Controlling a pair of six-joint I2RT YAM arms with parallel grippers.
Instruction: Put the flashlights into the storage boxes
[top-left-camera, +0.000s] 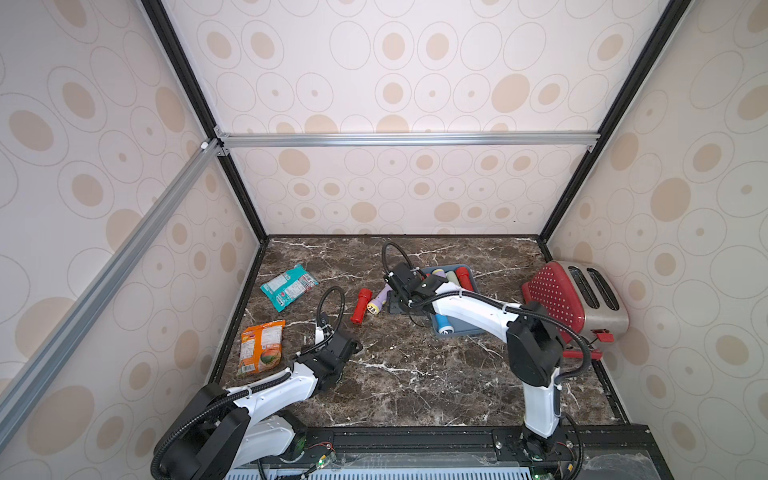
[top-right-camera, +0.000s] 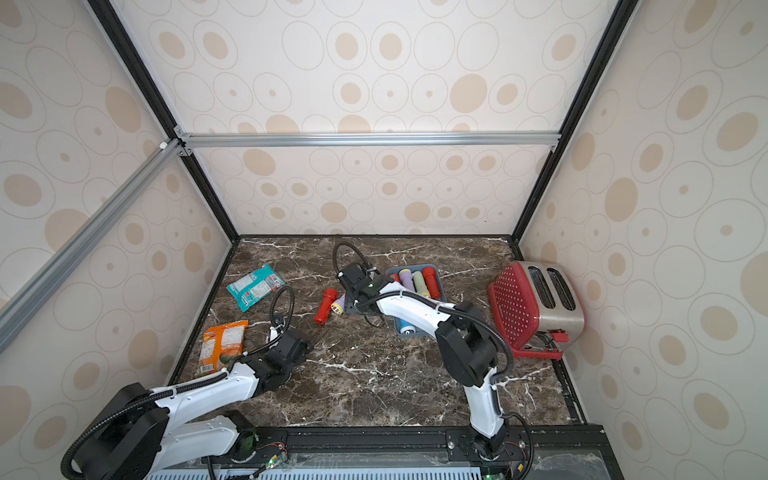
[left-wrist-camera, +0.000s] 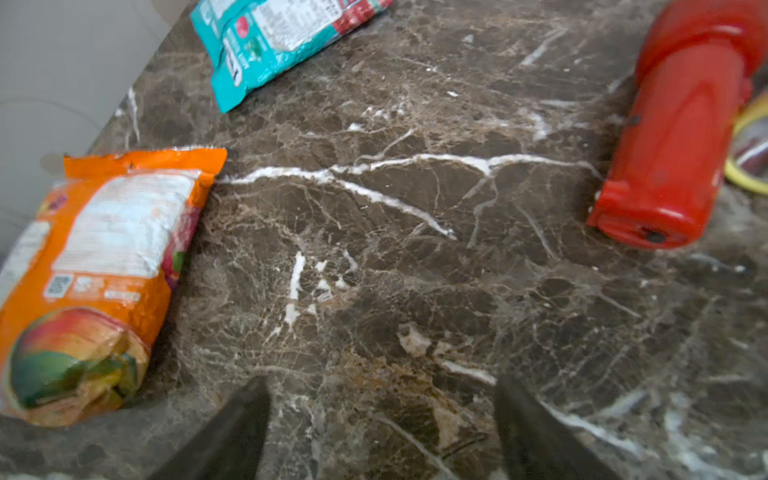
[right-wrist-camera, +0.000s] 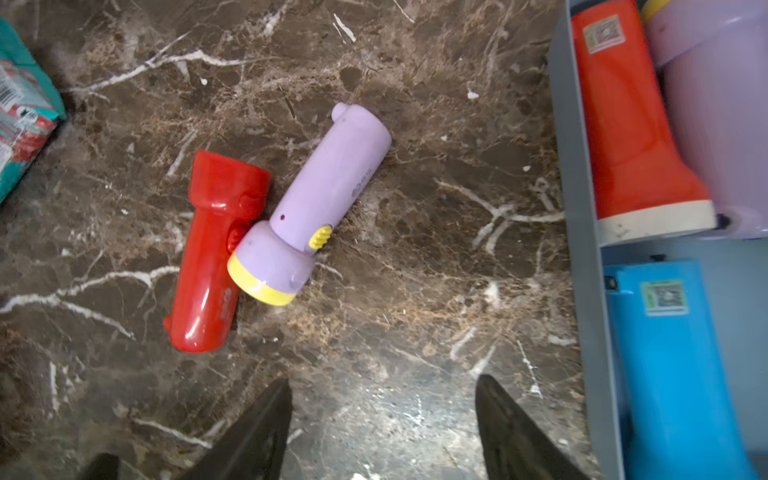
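Note:
A red flashlight (right-wrist-camera: 209, 264) and a lilac flashlight (right-wrist-camera: 328, 176) lie touching on the table, below my open right gripper, which is empty, beside the storage box (right-wrist-camera: 576, 200). The box holds several flashlights, among them red (right-wrist-camera: 632, 120), lilac (right-wrist-camera: 712, 120) and blue (right-wrist-camera: 672, 360) ones. My left gripper is low at the left, between the orange packet and the red flashlight (left-wrist-camera: 672, 136), its fingers apart with only table between them.
A teal packet (top-left-camera: 288, 285) and an orange packet (top-left-camera: 260, 344) lie at the left. A red toaster (top-right-camera: 532, 308) stands at the right edge. The front middle of the table is clear.

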